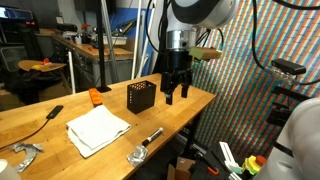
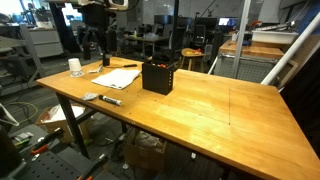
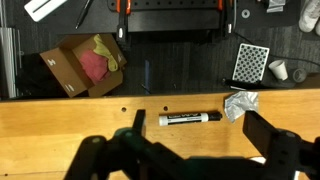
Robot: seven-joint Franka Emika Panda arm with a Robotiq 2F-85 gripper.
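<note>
My gripper (image 1: 177, 95) hangs high over the table (image 1: 193, 110), its two fingers well apart and nothing between them. From the wrist view, the dark fingers (image 3: 138, 127) stand wide at either side of the lower picture. Below them, close to the table edge, lies a black-and-white marker-like stick (image 3: 190, 118). Beside it is a crumpled clear or silvery wrapper (image 3: 240, 104). A white cloth (image 1: 97, 130) lies loosely folded on the table. Behind it stands a black mesh box (image 1: 141, 96), its contents partly visible as orange-red in the second exterior view.
An orange item (image 1: 95, 97) and a dark tool with a cord (image 1: 54, 112) lie toward the back. A white cup (image 2: 75, 65) stands at the far end. Off the edge, a cardboard box (image 3: 65, 68) sits lower down. Much of the table beyond the mesh box is bare.
</note>
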